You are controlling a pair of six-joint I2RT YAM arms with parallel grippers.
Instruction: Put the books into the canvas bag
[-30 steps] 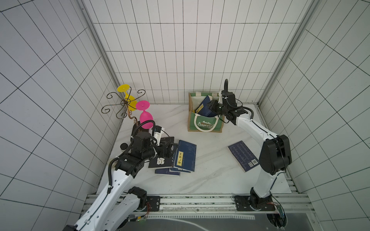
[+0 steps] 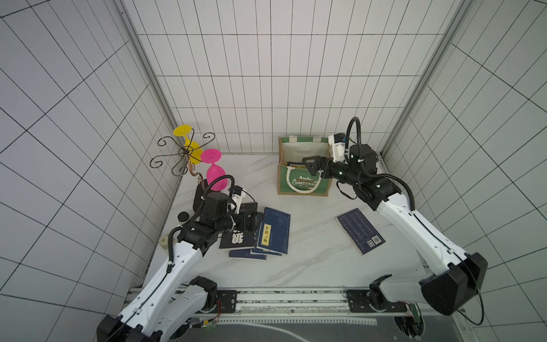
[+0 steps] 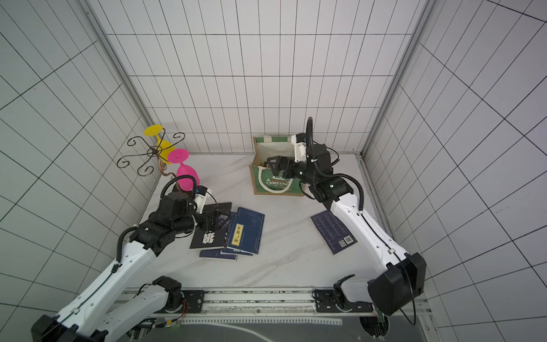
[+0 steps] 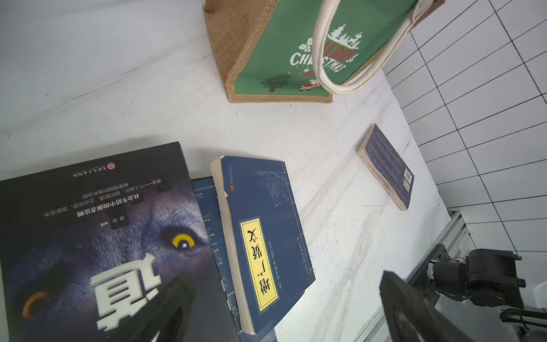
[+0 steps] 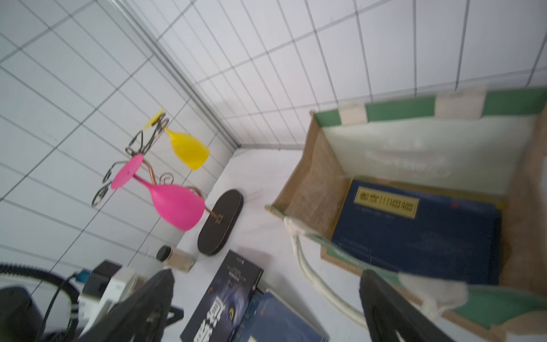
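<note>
The green canvas bag stands upright at the back with a blue book lying inside. My right gripper, open and empty, is over the bag's front. My left gripper hangs open above a pile of books: a black wolf-cover book and a blue book with a yellow label, atop other blue books. A separate dark blue book lies on the right of the table.
A metal rack with pink and yellow goblets stands at the left, with a small bottle nearby. The white tabletop is clear between the book pile and the right book.
My right gripper has pulled back toward the front from inside the bag, and the blue book in the bag now lies lower. The left arm has shifted slightly.
</note>
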